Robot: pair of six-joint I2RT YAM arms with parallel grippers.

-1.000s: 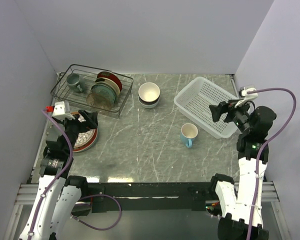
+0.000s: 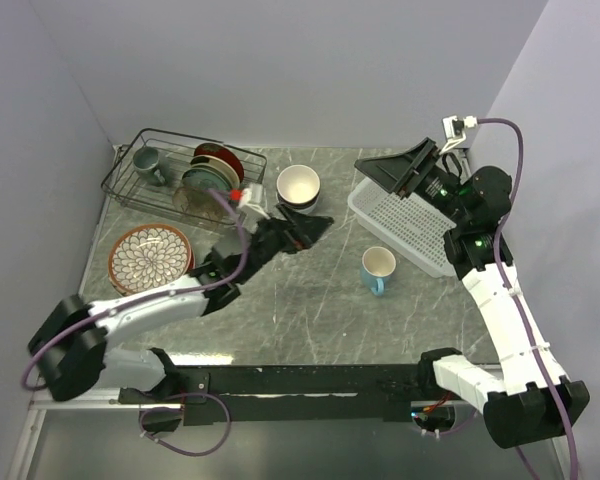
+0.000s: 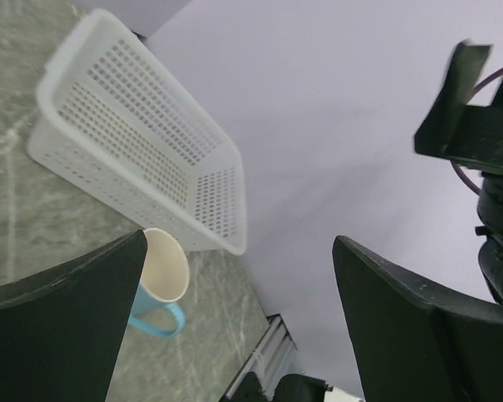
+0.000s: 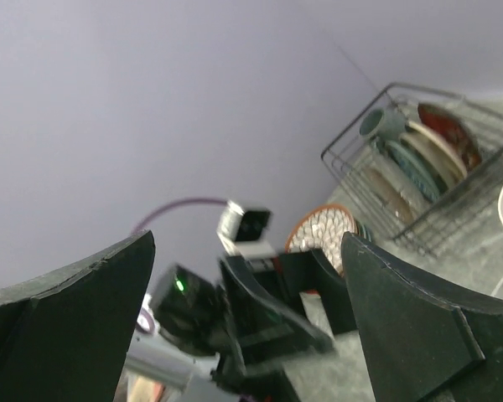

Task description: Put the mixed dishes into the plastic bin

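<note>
The white plastic bin [image 2: 408, 228] lies at the right of the counter with nothing visible inside it. In front of it stands a light blue mug [image 2: 377, 266], also seen in the left wrist view [image 3: 163, 272]. A stack of bowls [image 2: 298, 186] is at the back middle. Patterned plates [image 2: 149, 258] are piled at the left. Behind them a wire rack [image 2: 242, 190] carries a mug [image 2: 150, 166] and several plates [image 2: 213, 172]. Over the counter's middle my left gripper [image 2: 318, 228] hangs open and empty. My right gripper [image 2: 383, 183] is open and empty above the bin's left part.
The counter [image 2: 300, 320] is bare across its front middle. Walls close in the left, back and right sides. A purple cable [image 2: 522, 180] loops along my right arm, and another [image 2: 130, 300] runs along my left.
From the left side over the plates, my left gripper has swung right to the counter's middle. My right gripper has moved left and up, and its fingers have stayed open. The dishes have not moved.
</note>
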